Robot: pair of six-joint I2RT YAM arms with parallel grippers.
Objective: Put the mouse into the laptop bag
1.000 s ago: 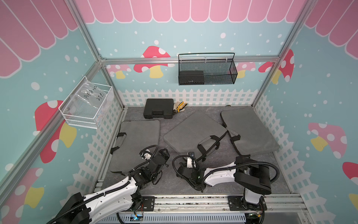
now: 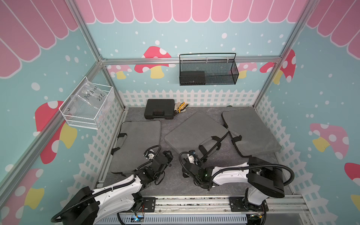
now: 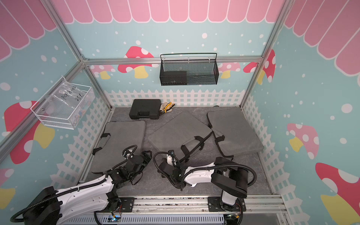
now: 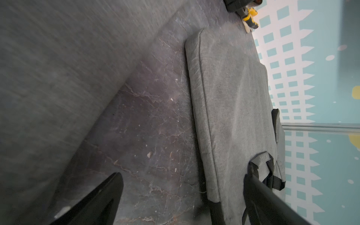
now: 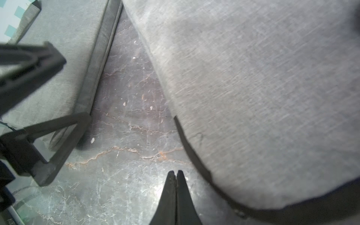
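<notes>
Three grey laptop bags lie flat on the floor: left (image 2: 136, 138), middle (image 2: 195, 131) and right (image 2: 251, 131), with black straps. My left gripper is open, low beside the edge of a bag (image 4: 232, 105), nothing between its fingers. My right gripper is shut with nothing between its fingers, at a bare floor strip beside a bag's rounded corner (image 5: 262, 93). I cannot make out a mouse in any view.
A black case (image 2: 159, 108) and yellow-handled tools (image 2: 181, 106) lie at the back. A white wire basket (image 2: 80, 116) hangs on the left wall, a black mesh basket (image 2: 221, 73) on the back wall.
My right arm has shifted to the right in the top left view. My left arm has moved slightly in the same direction. My right gripper has closed on nothing, just beside the rounded corner of the middle bag, and missed the bag. The bags look unchanged.
</notes>
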